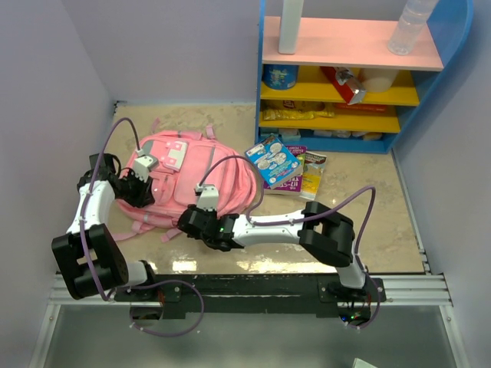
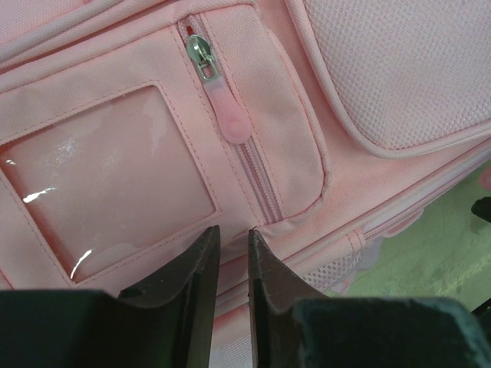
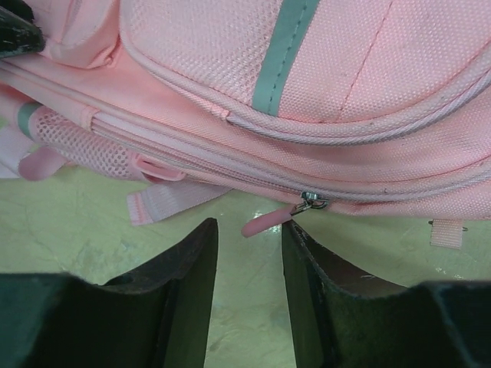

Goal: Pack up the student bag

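Note:
The pink student bag (image 1: 203, 165) lies flat on the left of the table, front pocket up. At its lower left, my left gripper is shut on a fold of the pink bag cloth, beside a small pocket with a clear window (image 2: 111, 180). My right gripper is part open by the bag's near edge. A pink zipper pull (image 3: 267, 221) juts between its fingertips, its metal slider (image 3: 311, 201) on the zipper track of the bag's side. The right finger touches or nearly touches the pull; I cannot tell which. The bag's inside is hidden.
A blue book (image 1: 275, 161), a purple book (image 1: 288, 184) and a yellow one (image 1: 312, 175) lie overlapping right of the bag. Behind them stands a shelf (image 1: 345, 42) with a clear bottle (image 1: 410, 27) and other goods. Table room is free at the right.

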